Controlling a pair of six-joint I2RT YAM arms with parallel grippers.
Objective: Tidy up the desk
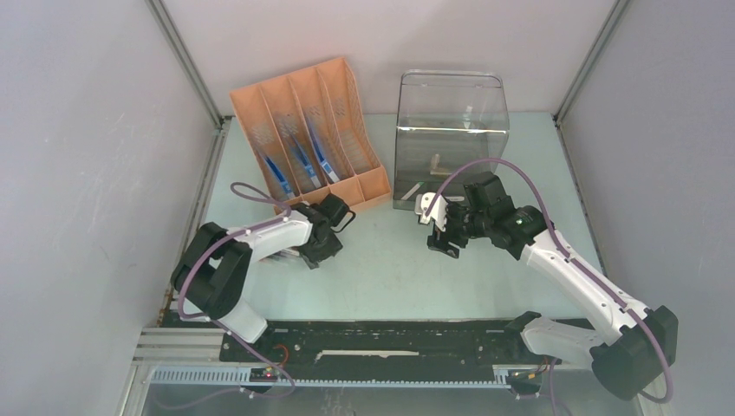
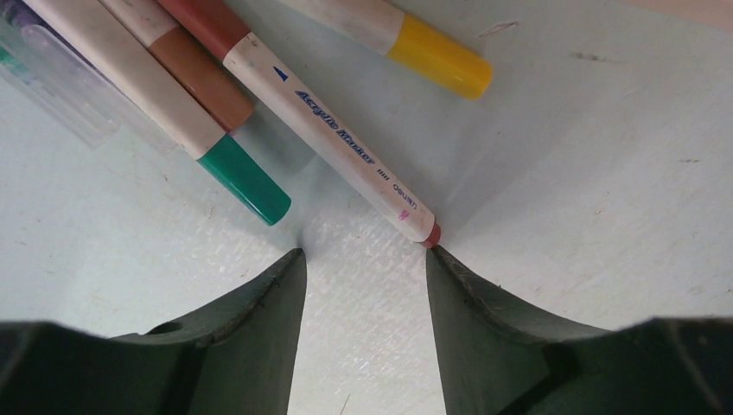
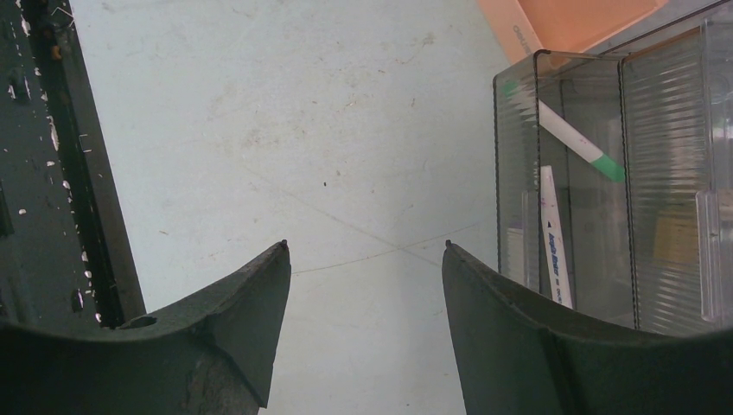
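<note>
Several markers lie on the desk in the left wrist view: a red-brown one (image 2: 333,138) at centre, a green-capped one (image 2: 138,78), a brown-capped one (image 2: 194,73) and a yellow-capped one (image 2: 432,52). Clear-capped pens (image 2: 65,82) lie at the far left. My left gripper is partly open with nothing between its fingers; the red-brown marker's end comes close to its right fingertip. From above, the left arm covers most of these pens. My right gripper is open and empty, over bare desk in front of the clear box (image 1: 451,143).
An orange divided organizer (image 1: 371,188) at the back left holds several blue-and-white items (image 1: 322,156). Inside the clear box are a green-capped marker (image 3: 579,143) and a white marker (image 3: 555,242). The desk's front middle (image 1: 386,277) is bare.
</note>
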